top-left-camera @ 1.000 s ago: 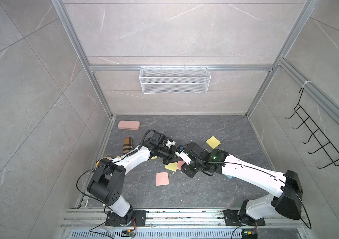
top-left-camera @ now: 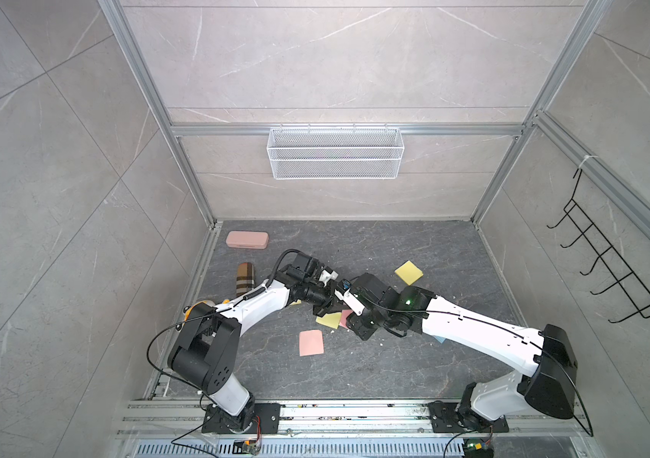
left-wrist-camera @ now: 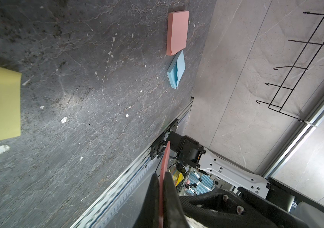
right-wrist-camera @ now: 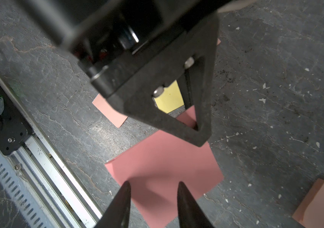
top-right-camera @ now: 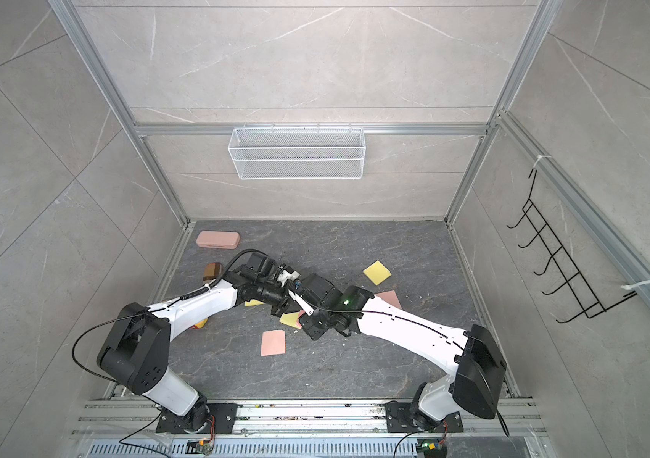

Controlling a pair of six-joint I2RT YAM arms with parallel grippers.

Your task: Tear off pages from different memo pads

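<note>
A thin pink page is pinched along one edge by my left gripper, which is shut on it; the left wrist view shows the page edge-on. Opposite it, the fingers of my right gripper stand apart, with the page's lower part visible in the gap behind them. Whether they touch the page I cannot tell. On the table lie a pink pad [left-wrist-camera: 178, 32] and, beside it, a blue pad [left-wrist-camera: 176, 70] with its upper pages lifted. A yellow pad [top-left-camera: 409, 272] lies farther back.
Flat on the table are a pink sheet [top-left-camera: 310, 342] and a yellow sheet [top-left-camera: 329, 320]. A pink case [top-left-camera: 247, 239] and a brown striped object [top-left-camera: 245, 277] sit at the left. Both arms nearly meet mid-table; the front right is clear.
The right arm has shifted very slightly; the left arm and the objects on the table look the same.
</note>
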